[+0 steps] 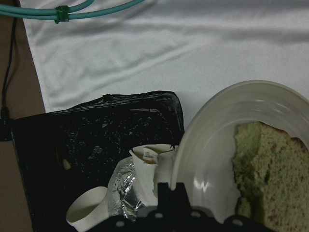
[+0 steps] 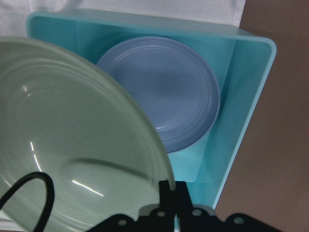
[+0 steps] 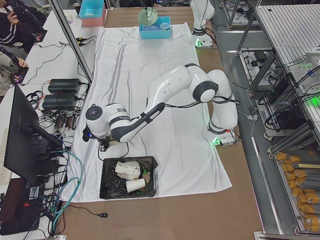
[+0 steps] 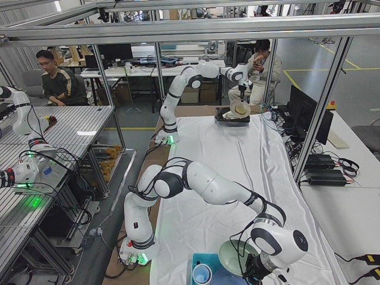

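Note:
My left gripper is shut on the rim of a beige plate point(image 1: 207, 145) holding a torn piece of bread point(image 1: 270, 179), above and beside a black-lined bin point(image 3: 110, 180). The bin holds a paper cup point(image 1: 87, 208), foil point(image 1: 125, 186) and crumpled paper. My right gripper is shut on the rim of a pale green plate point(image 2: 82, 125), which hangs over a teal box point(image 2: 251, 82) containing a blue plate point(image 2: 159, 92); a cup point(image 4: 202, 274) also sits in that box.
White cloth point(image 3: 150, 140) covers the table, clear in the middle. Monitors, cables point(image 3: 75, 160) and black boxes line the left side in the camera left view. A metal frame post point(image 3: 75, 45) stands along that edge.

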